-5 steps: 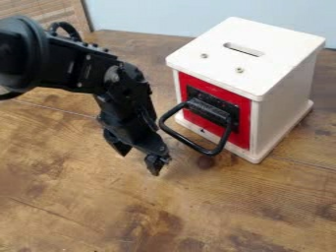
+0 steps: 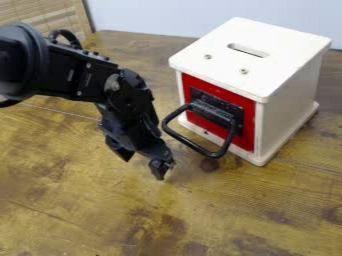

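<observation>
A white wooden box (image 2: 286, 105) with a slot and two bolts on top stands at the right, its red front panel (image 2: 195, 86) fitted with a black latch plate and a black loop handle (image 2: 178, 136) that sticks out toward the front left. My black gripper (image 2: 143, 164) points down just above the wooden table (image 2: 187, 220), left of and below the handle, apart from it. Whether its fingers are open or shut is hard to make out; nothing is visible held in them.
A wooden board (image 2: 40, 16) stands at the back left, and a pale wall runs behind the box. The table front and right of the gripper is clear.
</observation>
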